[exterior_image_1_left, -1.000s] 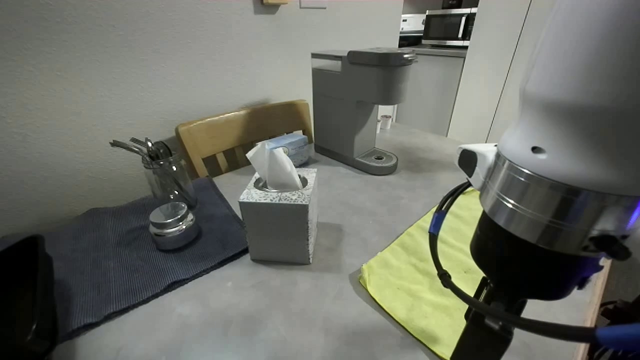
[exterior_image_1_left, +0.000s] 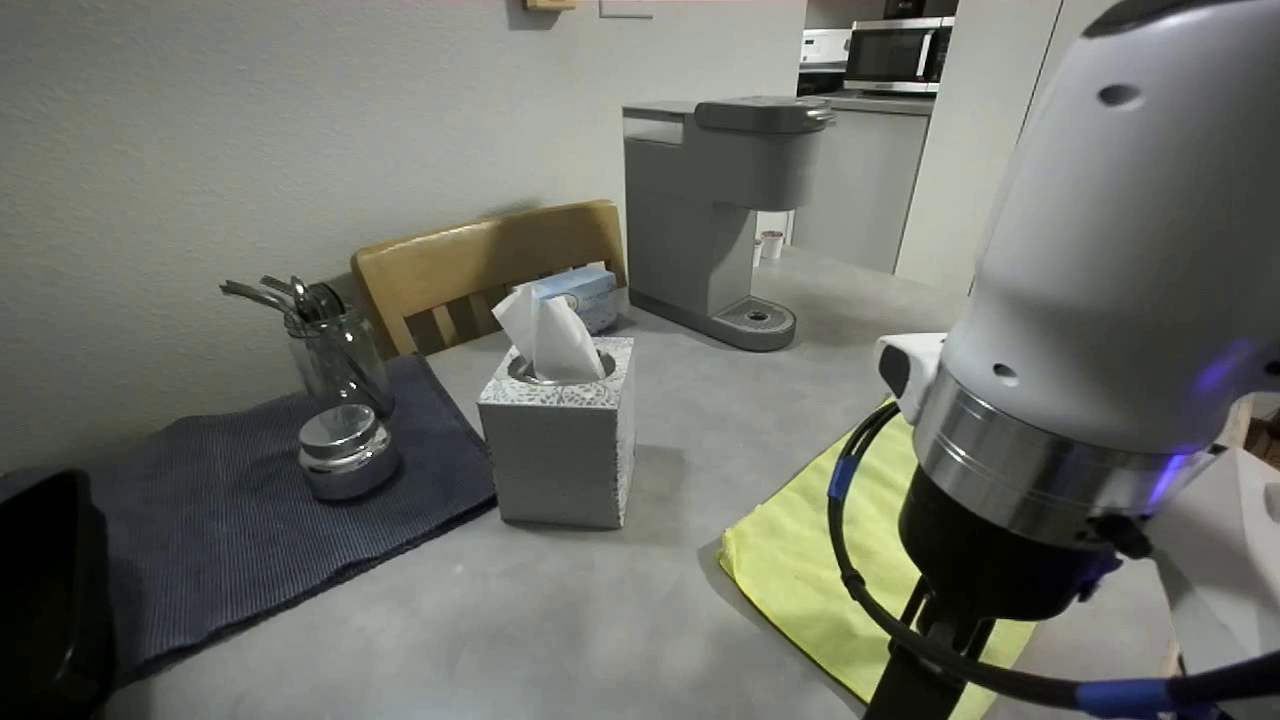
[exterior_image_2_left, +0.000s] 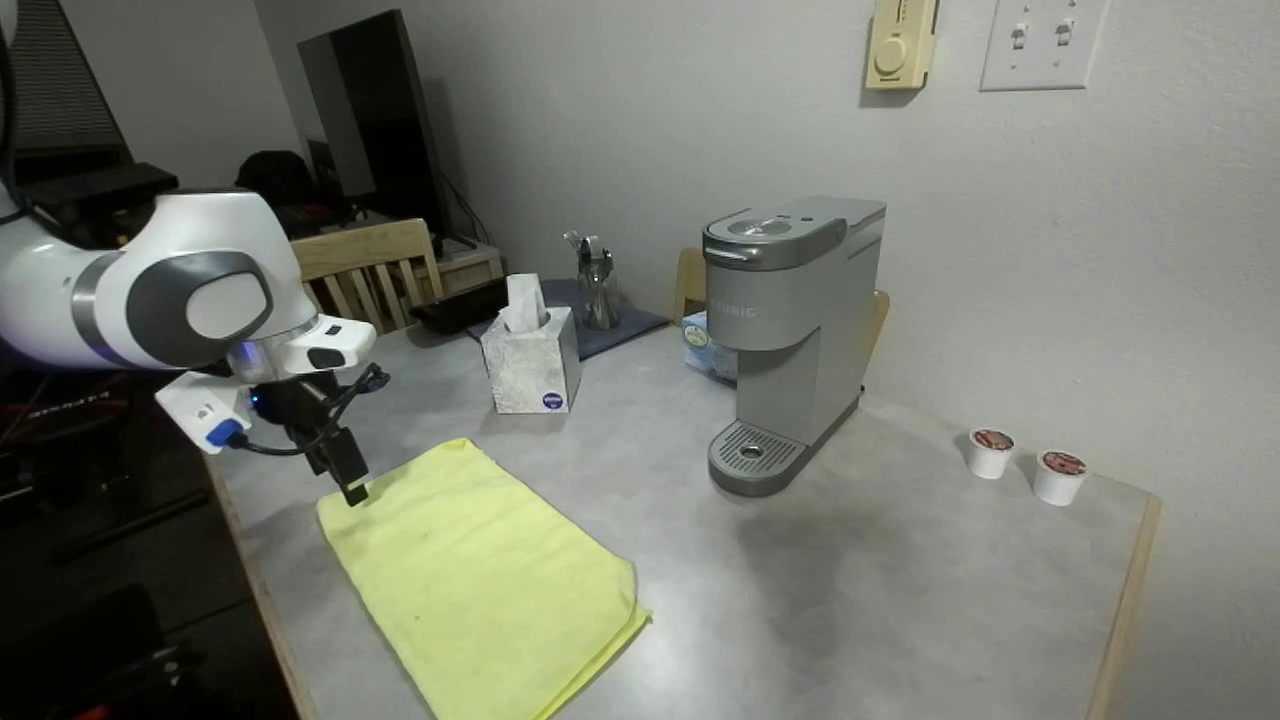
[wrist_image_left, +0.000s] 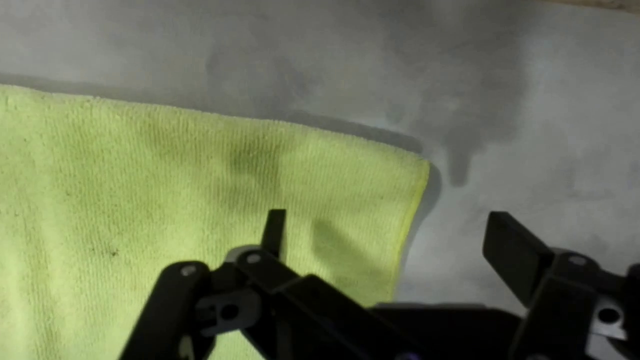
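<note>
A yellow cloth (exterior_image_2_left: 492, 588) lies flat on the grey table, its near-side edge doubled at the lower right in the second exterior view. Over the cloth's corner hangs my gripper, open, with its two fingers well apart. In the wrist view the left finger (wrist_image_left: 274, 234) is above the cloth (wrist_image_left: 150, 198), while the right finger (wrist_image_left: 517, 258) is over bare table just past the cloth's edge. Nothing is between them at fingertip height. The fingertips are hidden in the first exterior view, where only the upper part of the hand shows.
A tissue box (exterior_image_2_left: 528, 366) stands behind the cloth. The grey coffee maker (exterior_image_2_left: 792, 348) and two small pods (exterior_image_2_left: 1059, 479) are to its right. A jar of cutlery (exterior_image_1_left: 336, 354) and a lidded jar (exterior_image_1_left: 345, 452) sit on a dark mat (exterior_image_1_left: 228, 516). Open table lies between.
In the first exterior view, the arm and hand have moved left and slightly down. The cloth and the other table objects look unmoved.
</note>
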